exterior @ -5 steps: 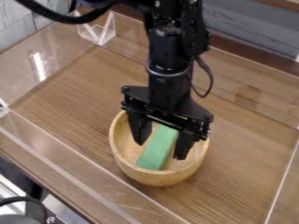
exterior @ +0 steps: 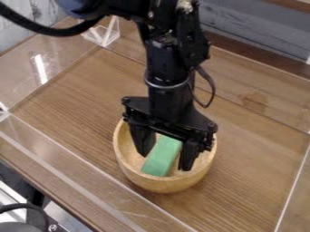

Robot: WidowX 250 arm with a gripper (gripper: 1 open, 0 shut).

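A light wooden bowl (exterior: pixel 169 180) sits on the wooden table, with a green block (exterior: pixel 160 159) lying inside it. My black gripper (exterior: pixel 166 152) reaches down into the bowl from above, open, its two fingers on either side of the green block at the upper part of it. Whether they touch the block cannot be told, as the gripper body hides part of it.
The wooden tabletop (exterior: pixel 255 181) is clear around the bowl. A clear plastic piece stands at the back left. Cables lie off the table's edge at the lower left, and a grey wall edge runs along the back.
The gripper has shifted slightly and sits a little lower over the green block, covering more of its upper end. The bowl stays in place.
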